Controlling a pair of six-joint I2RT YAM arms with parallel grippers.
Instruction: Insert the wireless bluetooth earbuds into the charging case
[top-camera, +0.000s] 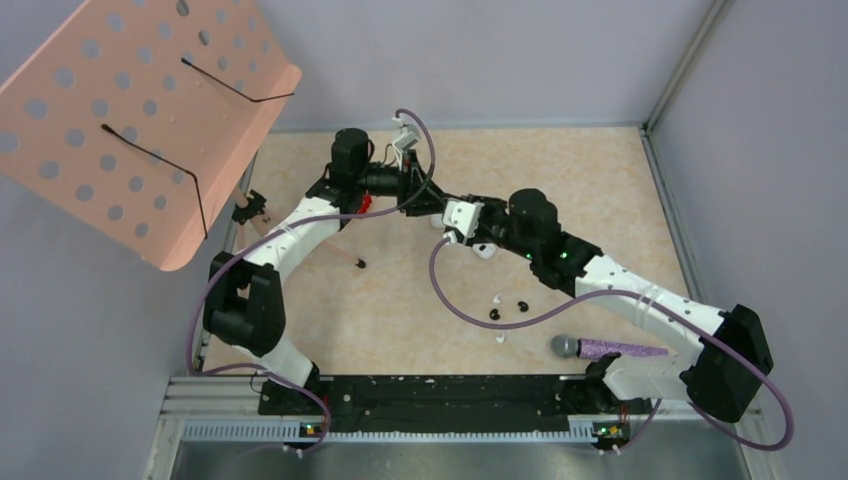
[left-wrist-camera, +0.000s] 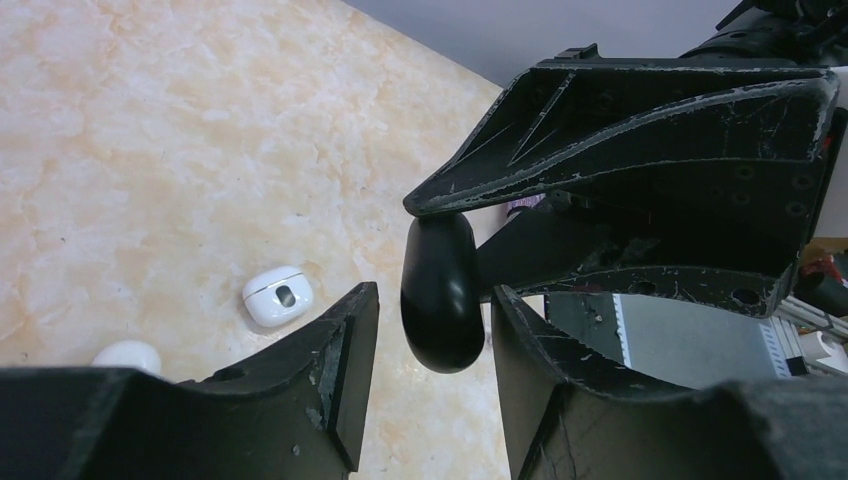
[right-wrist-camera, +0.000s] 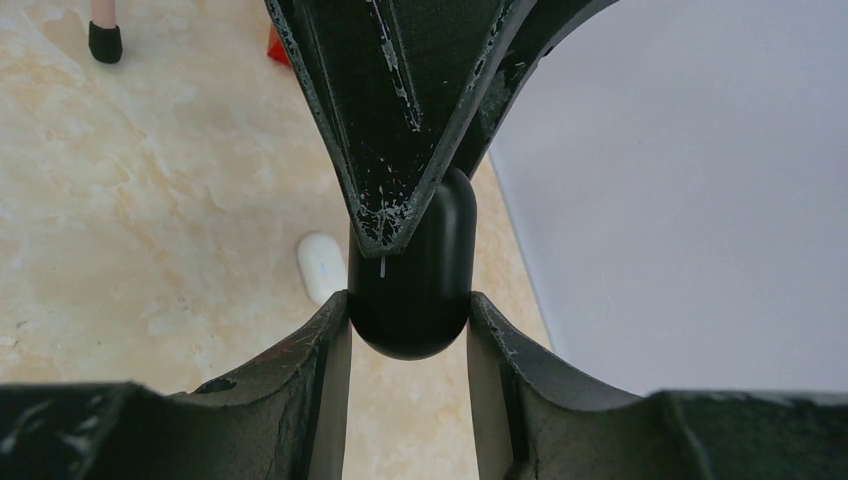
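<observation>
A glossy black charging case (left-wrist-camera: 440, 300) is held up in the air by my right gripper, shut on it. My left gripper is part open around the case's other end, its two fingertips on either side of it. A white case (left-wrist-camera: 278, 297) lies on the table, with another white object (left-wrist-camera: 127, 356) near it. Small white and black earbuds (top-camera: 523, 306) lie on the table in the front middle of the top view.
A purple microphone (top-camera: 620, 349) lies at the front right. A pink perforated board (top-camera: 150, 120) overhangs the left. The table (top-camera: 410, 320) is clear at front centre-left.
</observation>
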